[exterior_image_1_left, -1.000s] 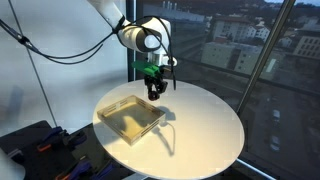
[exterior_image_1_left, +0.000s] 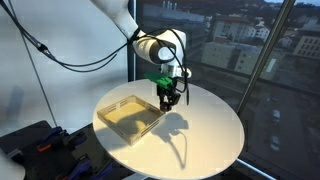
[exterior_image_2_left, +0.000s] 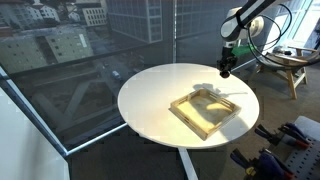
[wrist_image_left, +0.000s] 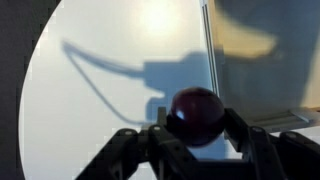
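Observation:
A dark, round, reddish-purple object (wrist_image_left: 197, 112) is clasped between the black fingers at the bottom of the wrist view. My gripper (exterior_image_1_left: 166, 104) is shut on it and hangs above the white table, near the right rim of a shallow tan tray (exterior_image_1_left: 127, 102). In exterior view 2 the gripper (exterior_image_2_left: 225, 72) shows as a small dark shape beyond the tray (exterior_image_2_left: 188, 98). Seen from the wrist, the held object is beside the tray's edge (wrist_image_left: 212, 50), over the white surface. The tray's visible floor looks empty.
The white oval table (exterior_image_1_left: 205, 130) is bare to the right of the tray, apart from the arm's shadow. Large windows (exterior_image_1_left: 280, 60) stand behind it. Cables (exterior_image_1_left: 85, 66) loop from the arm at the left.
In exterior view 1 the arm and gripper have moved right and slightly lower, from above the tray's far rim towards its right side. The tray has stayed in place.

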